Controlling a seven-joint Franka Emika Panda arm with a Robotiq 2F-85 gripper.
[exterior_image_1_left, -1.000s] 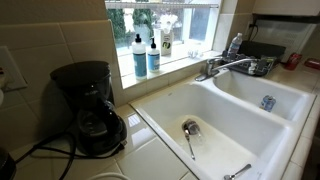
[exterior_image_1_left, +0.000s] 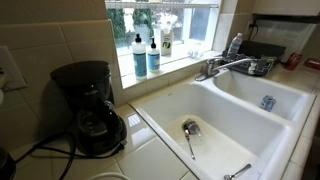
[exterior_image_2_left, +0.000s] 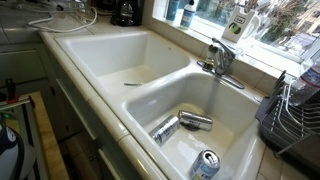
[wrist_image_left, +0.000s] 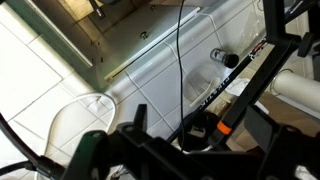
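Note:
In the wrist view my gripper is open, its two dark fingers wide apart. No object shows held between them; white tiles and dark items lie beyond. The gripper cannot be made out in either exterior view. A white double sink (exterior_image_1_left: 180, 105) is set in the tiled counter. In exterior view 2, silver cans (exterior_image_2_left: 165, 129) lie in the nearer basin, and another can (exterior_image_2_left: 206, 165) stands at its near side. A long-handled metal utensil (exterior_image_1_left: 190, 143) rests in the large basin in exterior view 1.
A black coffee maker (exterior_image_1_left: 92, 110) stands on the counter left of the sink, with a dark cord beside it. Bottles (exterior_image_1_left: 139, 57) line the windowsill. The faucet (exterior_image_1_left: 215, 67) reaches over the sink. A dark dish rack (exterior_image_2_left: 290, 120) sits at the right.

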